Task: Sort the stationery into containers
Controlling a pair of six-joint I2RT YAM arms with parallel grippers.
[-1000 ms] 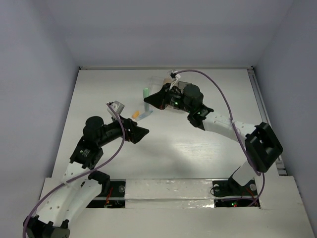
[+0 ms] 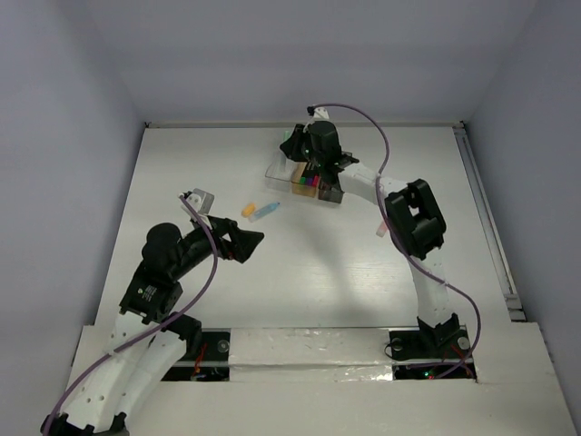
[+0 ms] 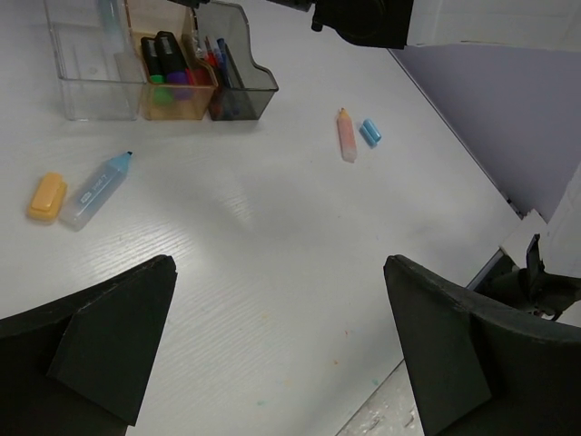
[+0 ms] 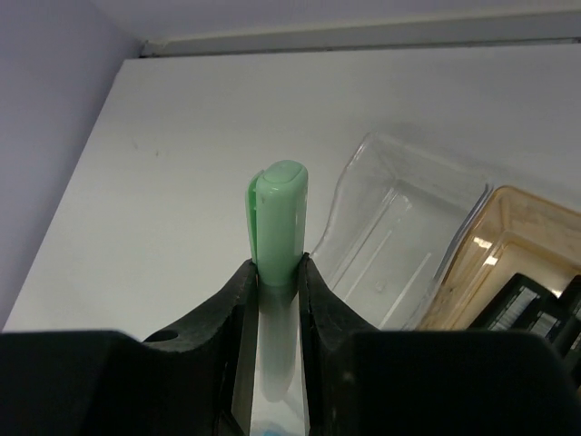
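Observation:
My right gripper is closed around a pale green highlighter-like pen (image 4: 280, 204), which stands upright between the fingertips. In the right wrist view it is in front of and left of the clear compartment (image 4: 399, 241); its height above the compartment is hard to judge. The amber compartment (image 3: 186, 104) contains dark markers (image 3: 168, 56), and the smoky grey compartment (image 3: 245, 104) has several slim pens. A blue pen (image 3: 95, 189) and a yellow-orange block (image 3: 47, 196) lie loose on the table. Farther right are a pink pen (image 3: 347, 136) and a small blue piece (image 3: 370, 133). My left gripper hangs open and empty.
The right arm (image 2: 363, 179) reaches across the table and covers part of the compartments from above. Bare white table (image 2: 313, 272) fills the middle and front. Walls enclose the table at the back and sides.
My right gripper has moved back and slightly right with the green pen, now over the compartment area. The left arm shifted slightly left.

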